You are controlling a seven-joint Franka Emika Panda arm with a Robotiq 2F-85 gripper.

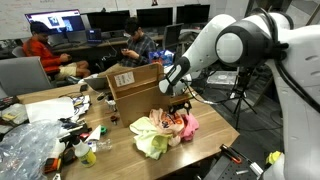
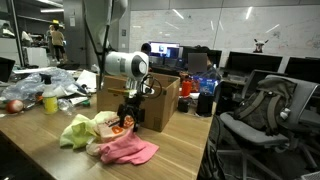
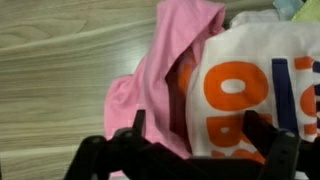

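Observation:
Several cloths lie bunched together on the wooden table. A pink cloth and a white cloth with orange and blue print fill much of the wrist view. Beside them lies a pale yellow-green cloth. Just over the pink and printed cloths is my gripper, pointing down. Its dark fingers stand wide apart in the wrist view, with cloth visible below the gap. Whether the fingertips touch the fabric, I cannot tell.
A cardboard box stands behind the cloths, close to the arm. Clear plastic wrap and a yellow bottle are to the left in the first exterior view. Bare table lies in front of the cloths.

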